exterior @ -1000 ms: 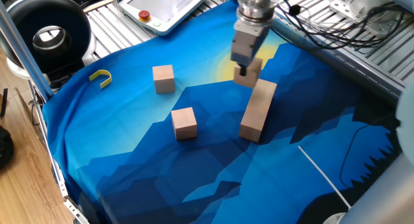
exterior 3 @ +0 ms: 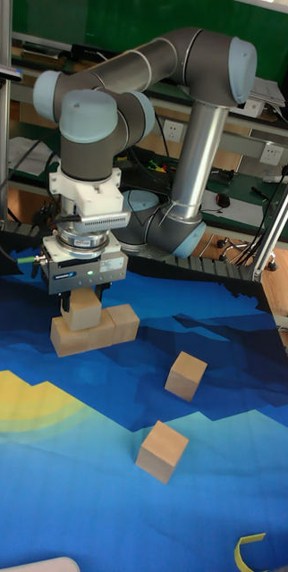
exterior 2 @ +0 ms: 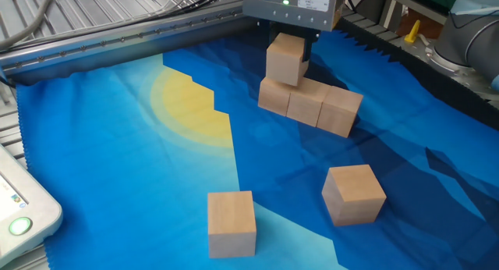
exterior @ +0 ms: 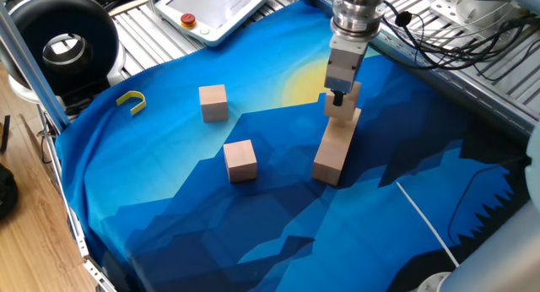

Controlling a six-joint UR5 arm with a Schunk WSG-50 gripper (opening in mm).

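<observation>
Three pale wooden cubes stand side by side in a row [exterior 2: 318, 104] on the blue cloth. Over one end of that row is another wooden cube [exterior 2: 284, 61], which my gripper [exterior: 340, 99] is shut on. A dark finger [exterior: 338, 98] shows against the cube's side; the finger on the opposite side is mostly hidden. From these views I cannot tell whether the held cube touches the row's top or hangs just above it. Two loose cubes lie apart from the row: one on the dark blue print [exterior: 240, 161], the other on the lighter print [exterior: 213, 103].
A teach pendant with a red button [exterior: 187, 20] lies at the table's far edge. A yellow hook-shaped piece [exterior: 132, 101] rests on the cloth's left side. Cables [exterior: 460, 39] run along the metal rail. Open cloth surrounds the two loose cubes.
In exterior view 1, the gripper and its cube have moved right, from beside the row's far end to over it. Movement in the last second or so is small. The other cubes stayed put.
</observation>
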